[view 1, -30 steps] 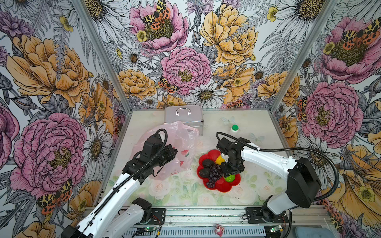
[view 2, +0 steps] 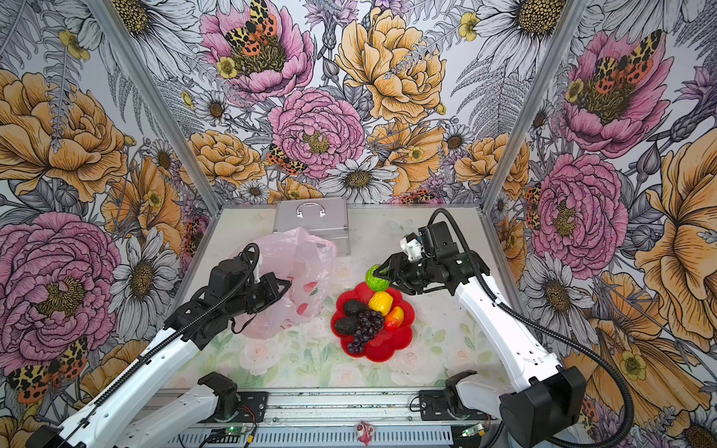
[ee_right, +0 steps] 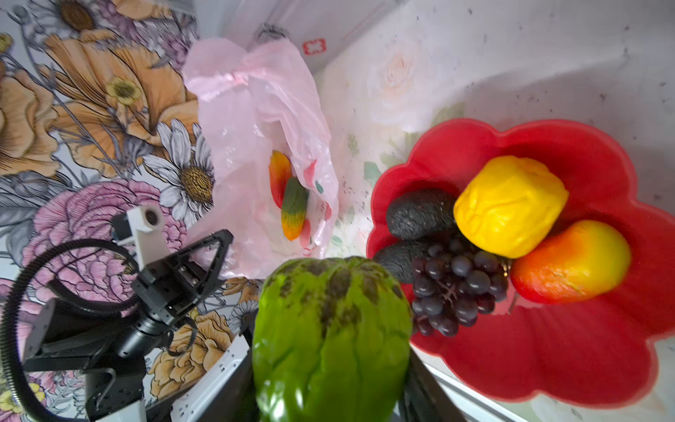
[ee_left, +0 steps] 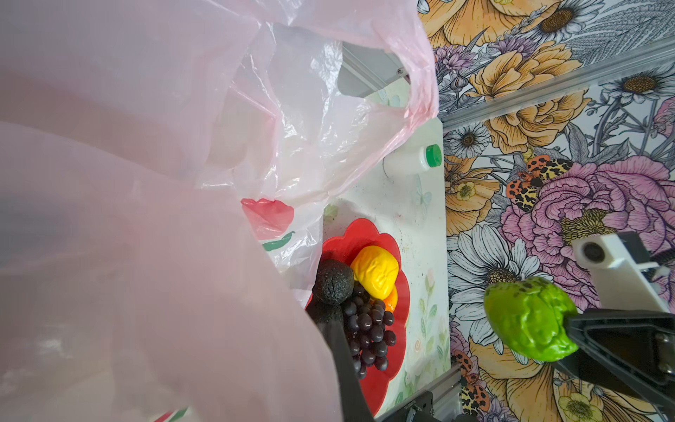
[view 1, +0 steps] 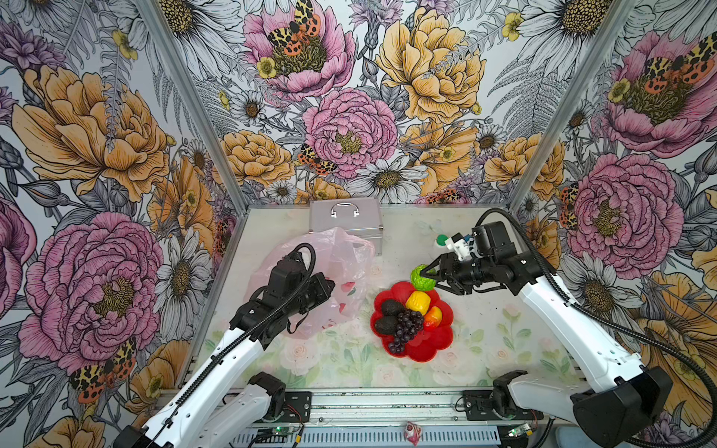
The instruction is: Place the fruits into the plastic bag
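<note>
Clear of the plate hangs a lobed green fruit [ee_right: 330, 330] [view 1: 422, 277], with my right gripper [view 1: 434, 277] shut on it, one finger on either side. The pinkish plastic bag [view 1: 347, 254] [ee_right: 232, 133] stands with its mouth facing the plate; elongated orange and green-yellow fruits [ee_right: 294, 207] show inside. At the bag's edge my left gripper [view 1: 328, 288] is shut on its thin plastic, which hides most of those fingers in the left wrist view. On the red plate [ee_right: 534, 351] lie a yellow fruit [ee_right: 512, 205], a mango [ee_right: 571, 261], dark grapes [ee_right: 460, 281] and two dark avocados [ee_right: 420, 213].
Behind the bag stands a silver case [view 1: 345, 216]. A white bottle with a green cap [ee_left: 415, 160] is near the right arm, toward the back. Bare table lies right of the plate and between the plate and the front rail.
My right gripper has lifted the green fruit from the red plate and carried it toward the back, above the plate's far edge. The left arm and the bag stay where they were.
</note>
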